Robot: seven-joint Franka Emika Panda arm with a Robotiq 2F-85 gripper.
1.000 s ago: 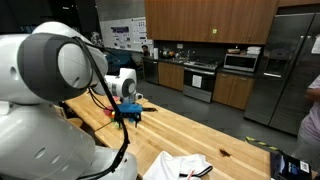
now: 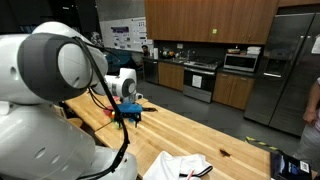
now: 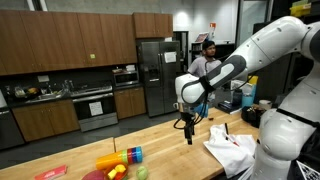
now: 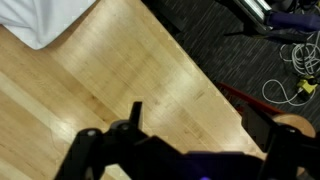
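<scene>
My gripper stands open over the bare wooden table, its dark fingers wide apart at the bottom of the wrist view with nothing between them. In exterior view 2 the gripper (image 3: pixel 188 138) hangs above the tabletop, clear of the nearby objects. A white cloth (image 3: pixel 232 152) lies crumpled on the table beside the arm's base; its corner (image 4: pixel 45 18) shows at the top left of the wrist view.
A row of coloured stacking cups (image 3: pixel 119 158), a red bowl (image 3: pixel 94 175) and a green item (image 3: pixel 142 172) sit toward one end of the table (image 2: pixel 190 135). The middle is largely clear. A person (image 3: pixel 208 60) stands behind the table. Cables (image 4: pixel 290 95) lie on the floor past its edge.
The person at the right edge of exterior view 1 has gone slightly further out of view. The arm and the tabletop objects look unmoved.
</scene>
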